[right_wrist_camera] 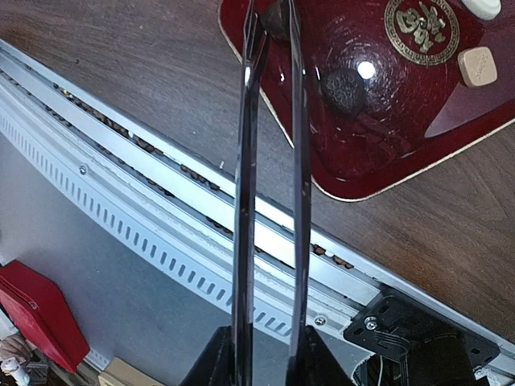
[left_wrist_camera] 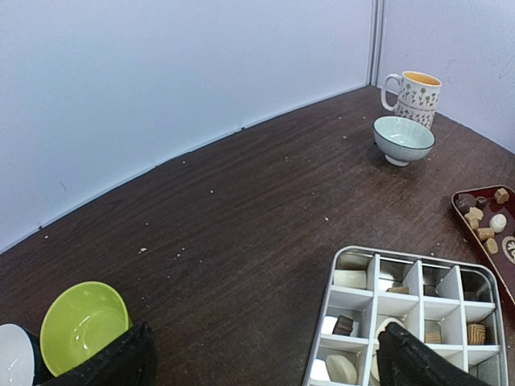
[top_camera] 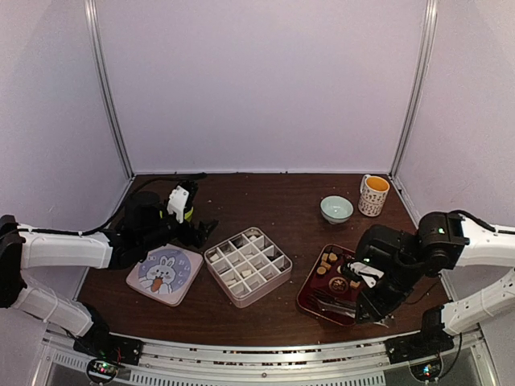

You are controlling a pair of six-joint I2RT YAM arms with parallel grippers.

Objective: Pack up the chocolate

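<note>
A red tray [top_camera: 306,299] with several chocolates lies at the right of the table. My right gripper has long metal tong-like tips over the tray's edge, at a dark chocolate [right_wrist_camera: 276,24]; whether it is gripped I cannot tell. Another dark chocolate [right_wrist_camera: 344,90] lies nearby in the tray. The divided box [top_camera: 249,289] stands mid-table, some compartments holding pieces. My left gripper stands open above the left side, nothing between its fingers.
A pale bowl [top_camera: 336,209] and a mug [top_camera: 373,195] stand at the back right. A bunny mat [top_camera: 164,278] and a green cup [left_wrist_camera: 84,322] are on the left. The back middle is clear.
</note>
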